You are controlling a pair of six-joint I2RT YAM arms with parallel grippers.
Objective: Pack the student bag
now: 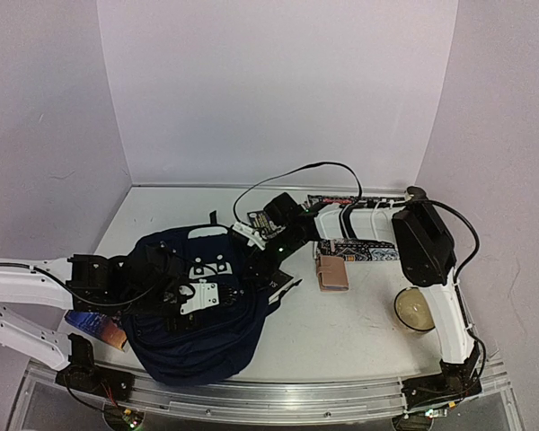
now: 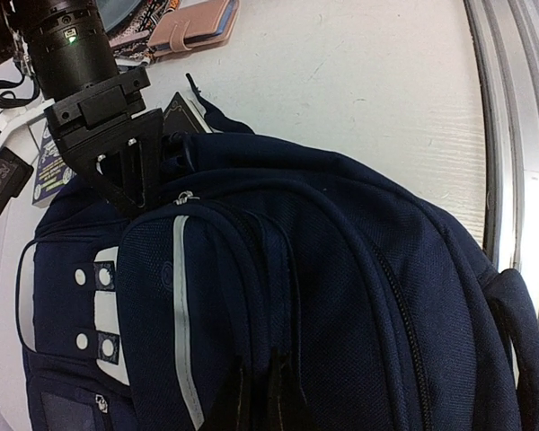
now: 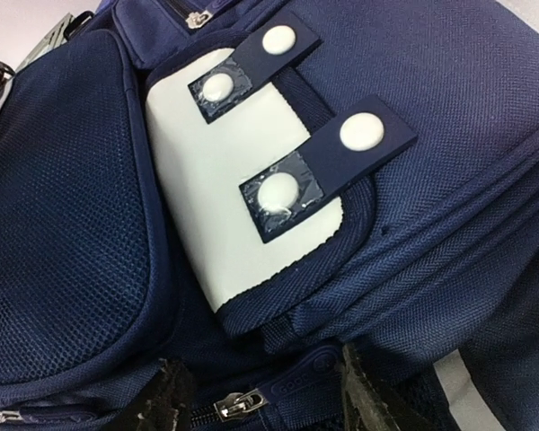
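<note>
A navy student bag lies on the left half of the table, its grey-white patches and snap straps facing up. In the left wrist view my left gripper is over the bag's front pocket, its fingers close together; whether cloth is pinched between them is unclear. My right gripper stands open at the bag's side, its fingers on either side of a metal zipper pull. From the left wrist, the right gripper's dark fingers appear against the bag's edge, near another zipper pull.
A pink wallet lies right of the bag, patterned items behind it. A round yellowish container stands at the right. A dark book pokes out beside the bag; a colourful book lies at its left. The front middle is clear.
</note>
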